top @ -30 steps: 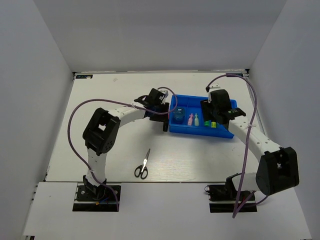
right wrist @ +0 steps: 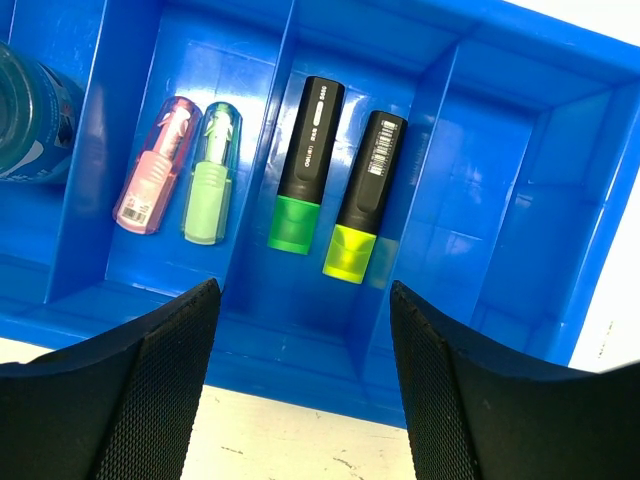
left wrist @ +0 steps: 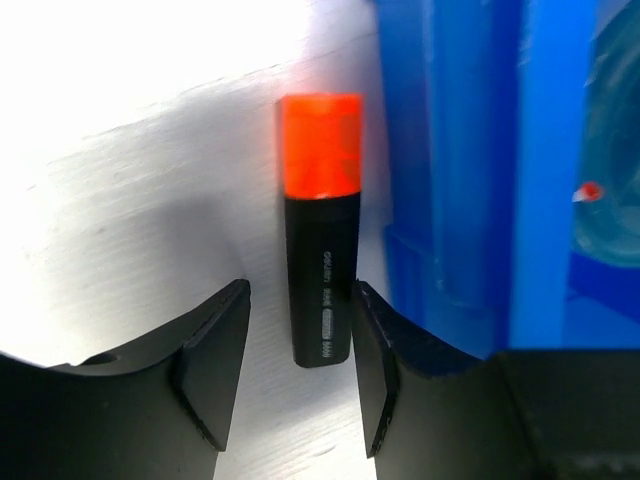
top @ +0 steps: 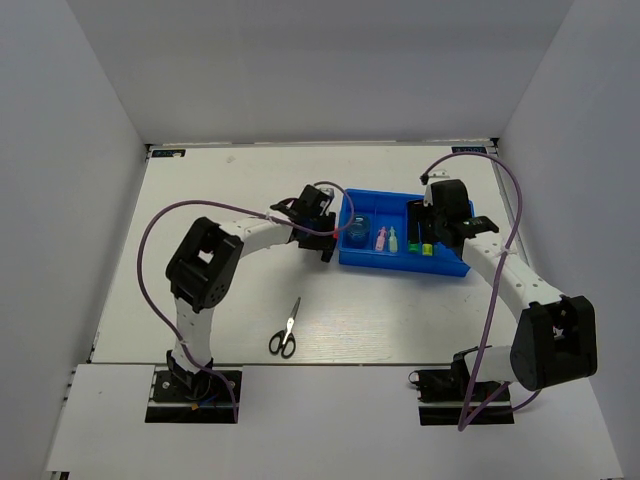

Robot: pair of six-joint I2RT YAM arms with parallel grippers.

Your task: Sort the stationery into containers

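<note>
An orange-capped black highlighter [left wrist: 322,230] lies on the table close along the left outer wall of the blue divided box [top: 400,262]. Around its black end stands my left gripper, part open; the right finger appears to touch the pen, while a gap shows on the left. In the right wrist view, green [right wrist: 305,165] and yellow [right wrist: 366,195] highlighters share one compartment, with pink [right wrist: 158,165] and pale green [right wrist: 212,173] tubes in the compartment beside it. My right gripper is open and empty above the box. Scissors [top: 284,334] lie on the front table.
A round blue tape-like item [top: 358,229] occupies the box's leftmost compartment. The rightmost compartment [right wrist: 460,200] looks empty in the right wrist view. Bare table [top: 370,325] stretches in front of the box.
My left gripper has come slightly lower and nearer the highlighter's place beside the box. The right gripper has shifted a little to the right. Box and scissors are where they were.
</note>
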